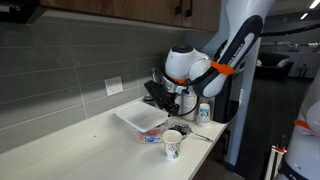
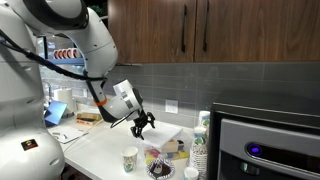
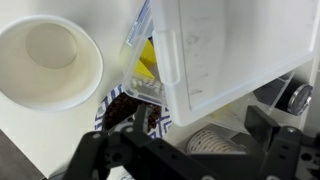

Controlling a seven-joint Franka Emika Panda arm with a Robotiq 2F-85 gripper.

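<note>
My gripper stands open above the counter, its dark fingers (image 3: 128,150) spread wide. A white, flat lid-like panel (image 3: 240,50) fills the upper right of the wrist view, its near edge reaching toward the gap between them; whether they touch it cannot be told. In the first exterior view the panel (image 1: 142,117) lies tilted over a clear container (image 1: 149,137) with coloured contents. The gripper (image 1: 168,106) is at the panel's right side there. Under the panel, a yellow item (image 3: 148,62) shows through the clear plastic.
A white cup (image 1: 172,145) stands close in front, open end up (image 3: 50,55). A plate of dark bits (image 2: 158,168), another white cup (image 2: 191,173) and stacks of white cups (image 2: 199,156) are nearby. Bare counter (image 1: 70,155) lies left in the first exterior view.
</note>
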